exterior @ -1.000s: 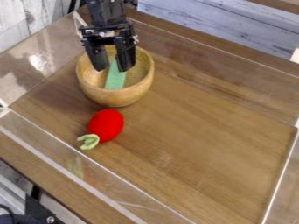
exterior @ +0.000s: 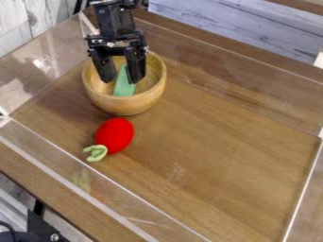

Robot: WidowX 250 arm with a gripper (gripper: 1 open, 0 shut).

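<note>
A wooden bowl (exterior: 151, 95) sits at the upper left of the table with a green object (exterior: 124, 87) inside it. My black gripper (exterior: 119, 66) reaches down from above into the bowl, its fingertips over or at the upper part of the green object; whether they touch it or how wide they stand is hard to tell. A red vegetable toy (exterior: 113, 135) with a pale green stem lies on the table in front of the bowl, toward the lower left.
The wooden table (exterior: 228, 142) is clear across its middle and right. Raised clear edges run along its near left and right sides. A white slatted surface is at the top left.
</note>
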